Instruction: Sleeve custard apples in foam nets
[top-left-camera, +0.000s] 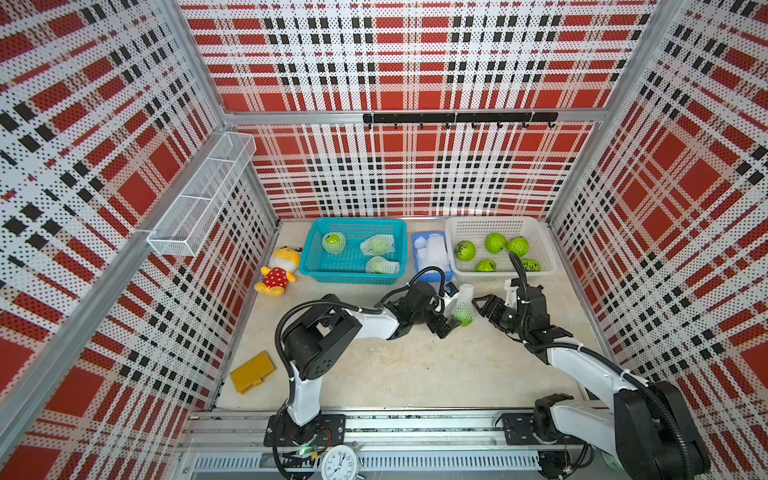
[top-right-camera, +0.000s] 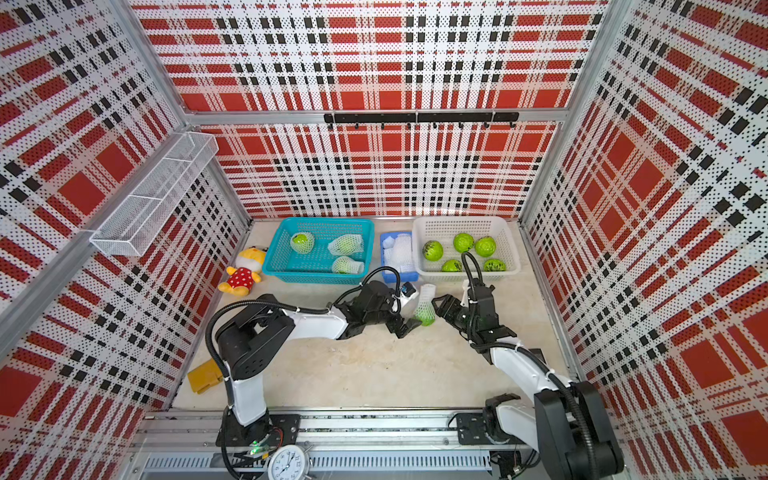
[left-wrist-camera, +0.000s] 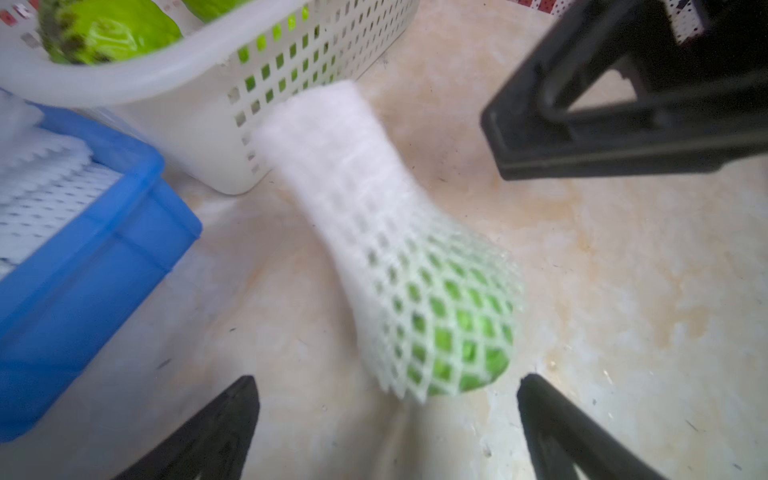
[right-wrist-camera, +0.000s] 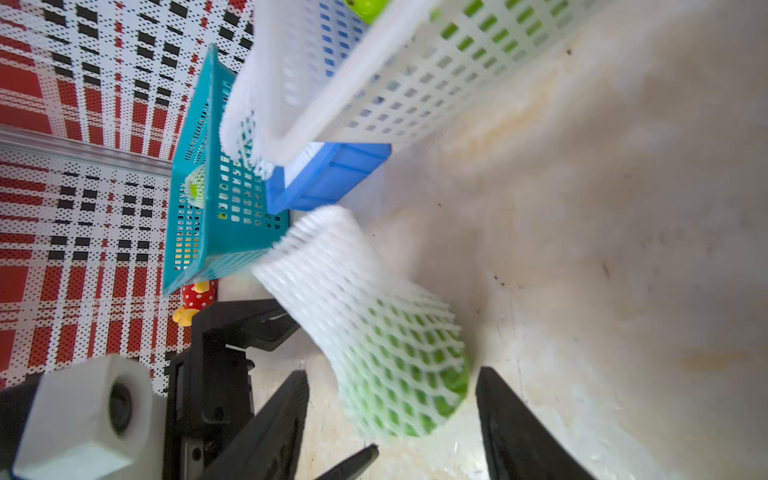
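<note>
A green custard apple in a white foam net is dropping just above the table between my grippers, the net's loose neck pointing to the back. My left gripper stands open just left of it, nothing between its fingers. My right gripper is on its right side, fingers apart around the sleeved fruit's near end, not visibly closed on it. Bare custard apples sit in the white basket. Sleeved ones lie in the teal basket. A blue box holds white foam nets.
A plush toy stands left of the teal basket, and a yellow wallet-like item lies at the front left. The front middle of the table is clear. A wire rack hangs on the left wall.
</note>
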